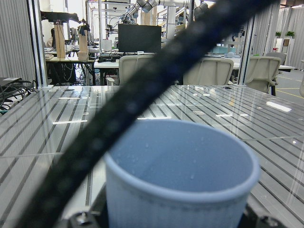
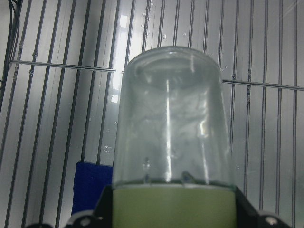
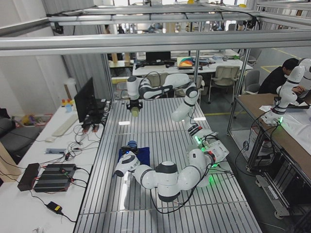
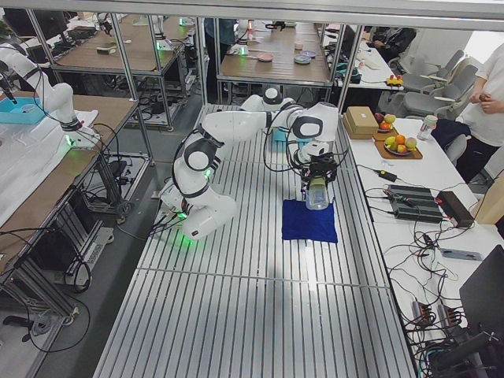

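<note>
A light blue cup (image 1: pixel 180 190) fills the bottom of the left wrist view, held in my left gripper (image 3: pixel 130 148), which sits low over a dark blue cloth (image 4: pixel 309 224) on the slatted table. A black out-of-focus bar crosses that view. My right gripper (image 3: pixel 134 104) is raised over the far part of the table, shut on a clear container with a pale green lower part (image 2: pixel 173 142), which points out from the fingers in the right wrist view.
The metal slatted table (image 4: pixel 220 323) is mostly bare around the cloth. A side desk (image 3: pixel 58 194) with a monitor, cables and black boxes runs along one edge. A metal frame (image 3: pixel 155 41) stands overhead.
</note>
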